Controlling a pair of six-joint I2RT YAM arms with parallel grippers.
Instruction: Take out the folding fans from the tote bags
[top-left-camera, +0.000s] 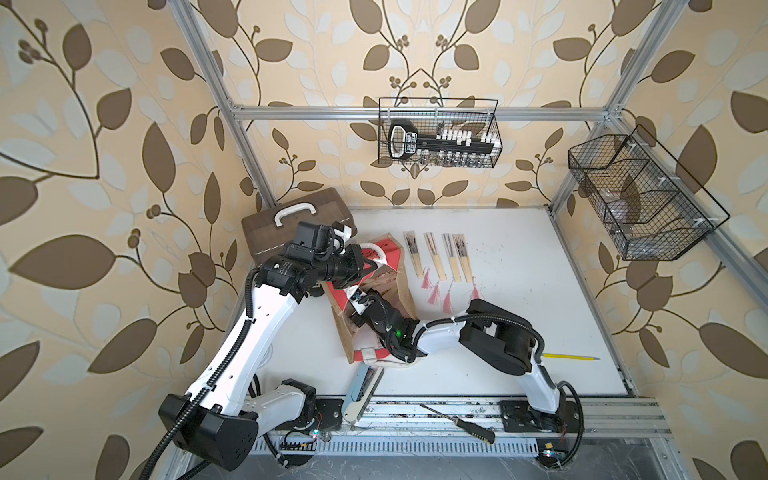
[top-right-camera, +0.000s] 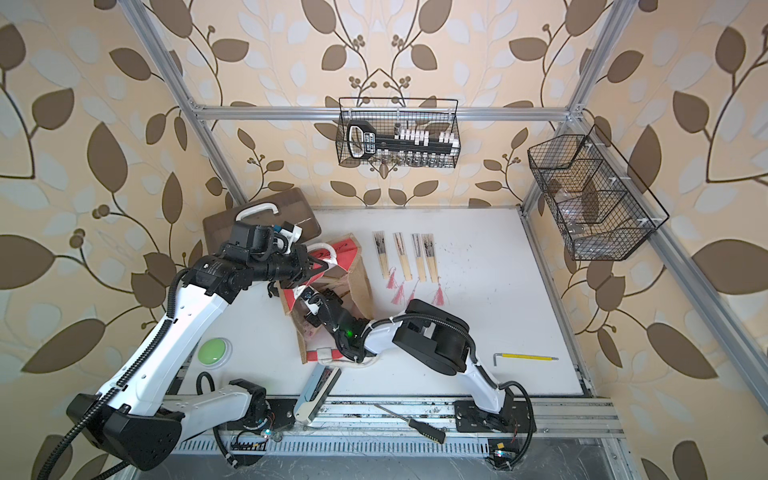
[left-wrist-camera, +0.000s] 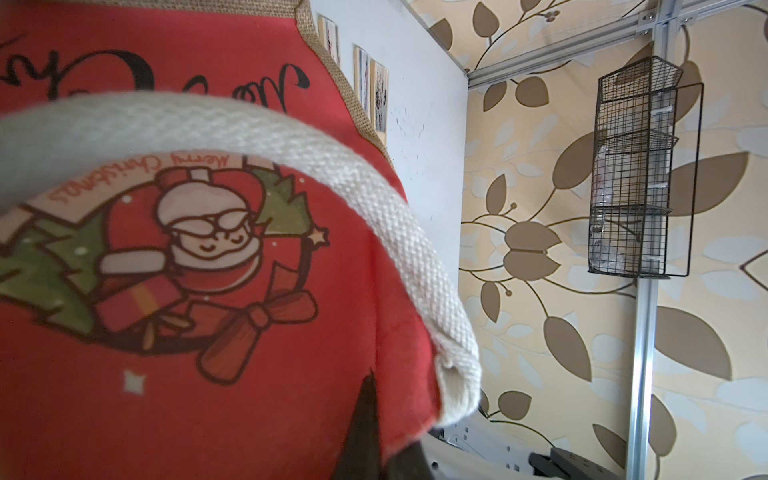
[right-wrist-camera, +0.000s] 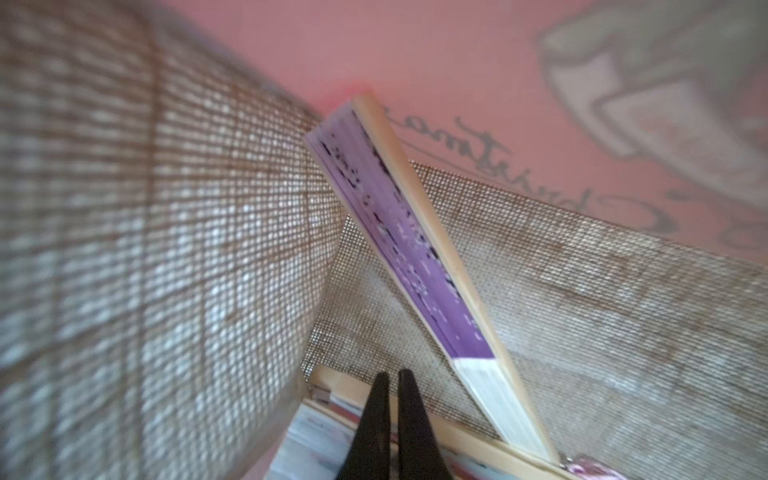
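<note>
A red-and-burlap tote bag lies on the table with its mouth toward the right arm. My left gripper is shut on its red edge beside the white handle. Inside the bag, a purple folding fan leans diagonally against the burlap. My right gripper is in the bag, its fingers shut with nothing between them, left of the purple fan's pale lower end. Below, another pale-ribbed fan lies partly behind these fingers. Several folding fans with pink tassels rest in a row on the table.
A brown case stands behind the left arm. A blue-grey tool lies at the front edge, with a screwdriver on the rail. A yellow pen-like rod lies at right; the table's right side is mostly clear.
</note>
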